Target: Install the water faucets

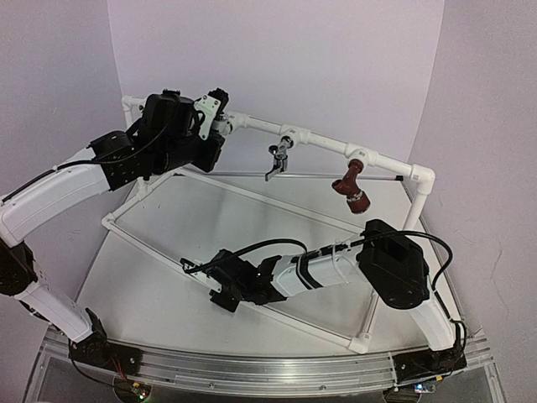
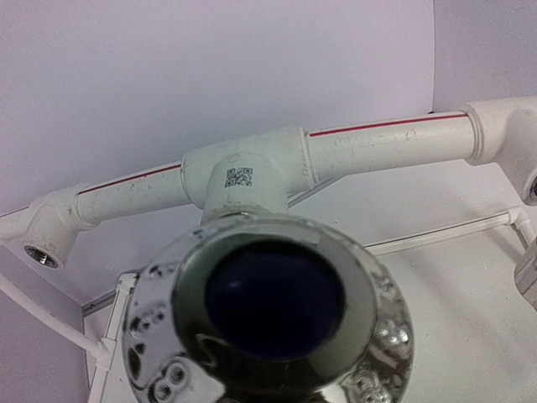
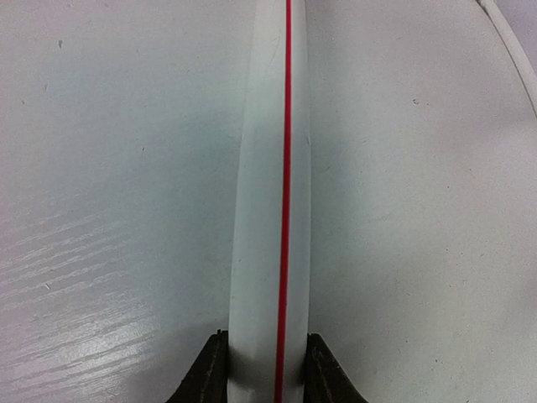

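Note:
My left gripper [image 1: 216, 124] is at the left tee of the upper pipe, around a chrome faucet [image 1: 222, 126]. The faucet's round chrome end [image 2: 382, 311], dark in the middle, fills the lower left wrist view, in front of a white tee [image 2: 277, 159] with a QR mark. It hides the fingers there, so their grip cannot be told. A chrome tap [image 1: 278, 158] hangs from the middle tee and a dark red faucet [image 1: 352, 189] from the right one. My right gripper is shut on the lower front pipe [image 3: 260, 210], fingers against both sides.
The white pipe frame [image 1: 331, 144] stands between pale walls. A metal rail [image 1: 268, 382] runs along the front. Free space lies between the upper and lower pipes, and the board [image 1: 252, 218] inside the lower frame is bare.

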